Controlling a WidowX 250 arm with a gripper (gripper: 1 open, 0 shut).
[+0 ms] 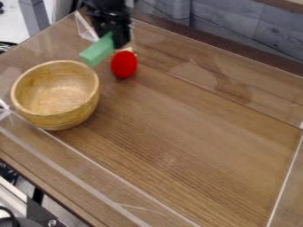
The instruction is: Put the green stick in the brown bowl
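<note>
The green stick (97, 50) is held at its upper end by my gripper (110, 37), which is shut on it. Tilted, the stick hangs near the far rim of the brown bowl (56, 117), up and to the right of the bowl's opening. The bowl stands at the left and looks empty. My fingertips are dark and small in this view, partly merged with the stick's top.
A red round object (123, 64) sits close to the right of the stick. Behind the gripper, a clear or white frame-like item (85, 27) is partly hidden by the arm. The wooden table (201, 133) is bare at the centre and right.
</note>
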